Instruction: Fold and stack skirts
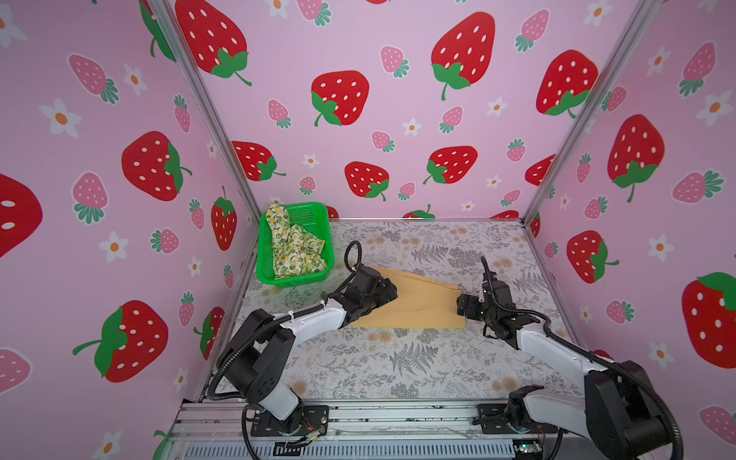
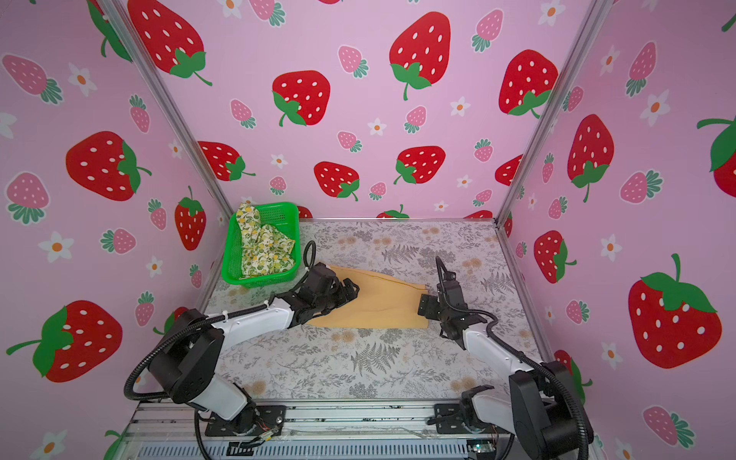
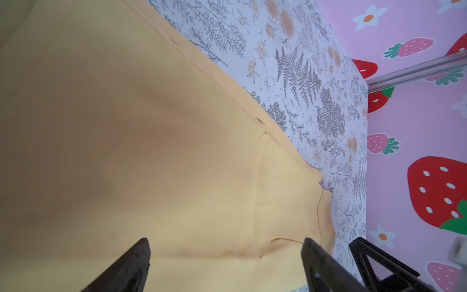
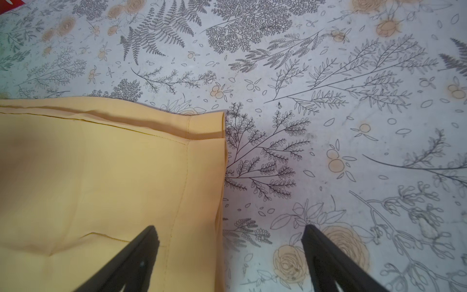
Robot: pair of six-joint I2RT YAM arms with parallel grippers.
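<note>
A yellow skirt (image 1: pixel 421 303) lies spread on the table, folded with its layers slightly offset along the far edge. Above its left part hovers my left gripper (image 1: pixel 391 289), open and empty; in the left wrist view the cloth (image 3: pixel 194 146) shows beneath its spread fingers. My right gripper (image 1: pixel 461 305) is open over the skirt's right edge. In the right wrist view, the skirt's far right corner (image 4: pixel 206 127) and right side lie between and beyond the open fingers, free of both. The skirt's left end is partly hidden by the left arm.
At the back left stands a green basket (image 1: pixel 265 264) with yellow-and-green patterned cloth (image 1: pixel 295 257) inside. Floral table surface (image 1: pixel 406 375) is clear in front of the skirt and behind it. Pink walls close in the back and sides.
</note>
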